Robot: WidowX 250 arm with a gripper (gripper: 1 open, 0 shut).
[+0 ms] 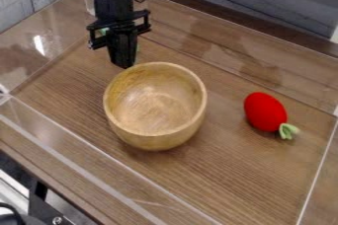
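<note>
My gripper (122, 41) hangs over the wooden table just behind the tan bowl (154, 106), its dark fingers pointing down. It looks shut, with nothing clearly visible between the fingertips. A red vegetable-like toy with a pale green tip (264, 112) lies on the right side of the table.
The wooden table (238, 180) has free room at the front right, at the back right and left of the bowl. A pale object at the top left, partly behind the arm, is too small to identify.
</note>
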